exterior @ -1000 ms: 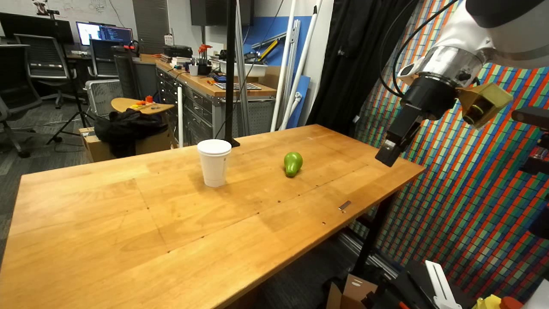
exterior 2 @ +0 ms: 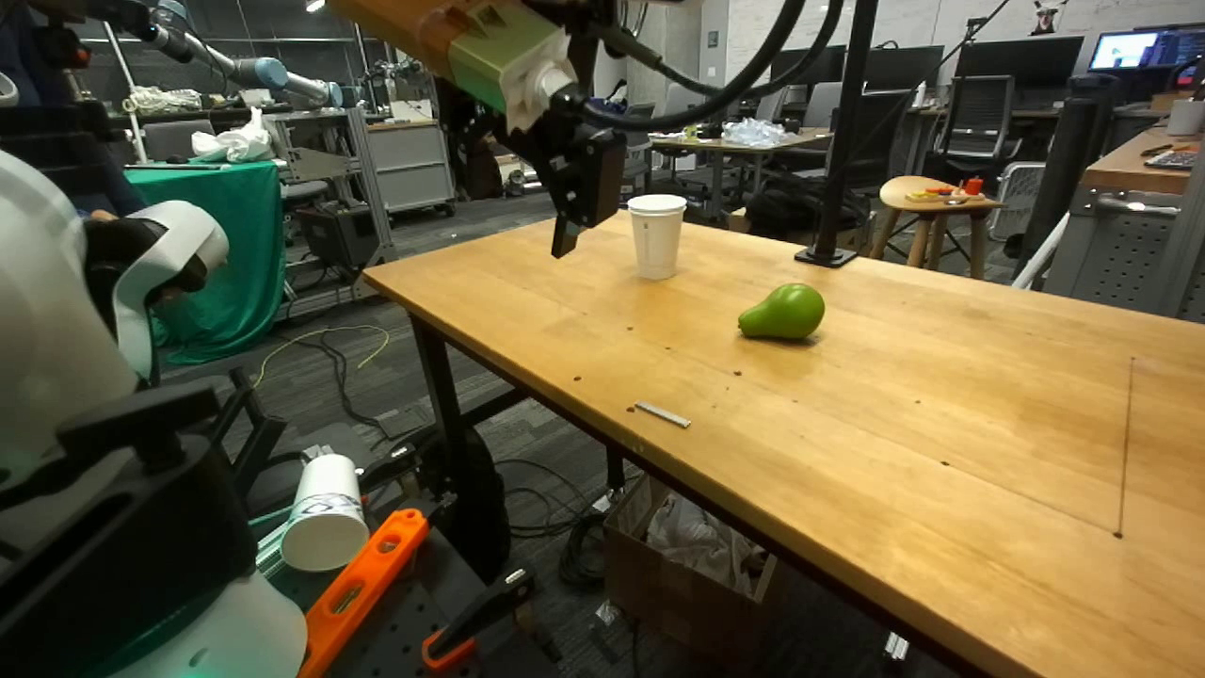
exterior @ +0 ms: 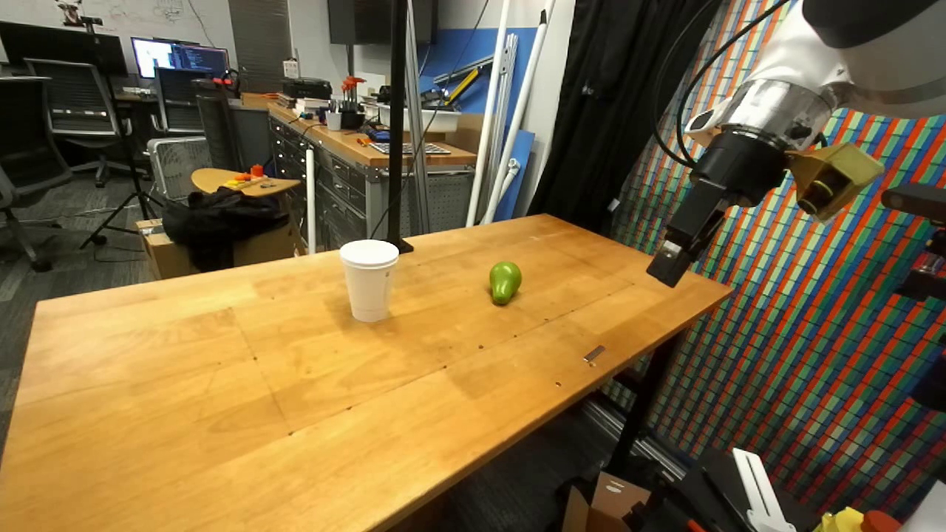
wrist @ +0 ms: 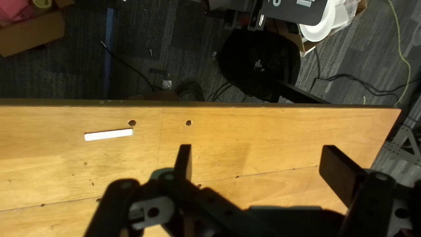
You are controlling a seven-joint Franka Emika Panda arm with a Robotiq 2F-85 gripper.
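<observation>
A white paper cup (exterior: 369, 285) with a lid stands upright on the wooden table (exterior: 222, 372). Apart from it lies a green pear (exterior: 505, 282), which exterior view 2 shows resting on its side (exterior 2: 784, 313). My gripper hangs above one end of the table, its two fingers spread wide with only bare wood visible below them. In exterior view 1 the gripper (exterior: 671, 257) is well to the right of both pear and cup. Neither of the two appears in the wrist view.
A small flat metal strip (wrist: 108, 134) lies near the table edge. A black post (exterior 2: 838, 147) rises at the table's far side. Much of the tabletop is bare. Below the edge, a cardboard box (exterior 2: 688, 556) sits on the floor.
</observation>
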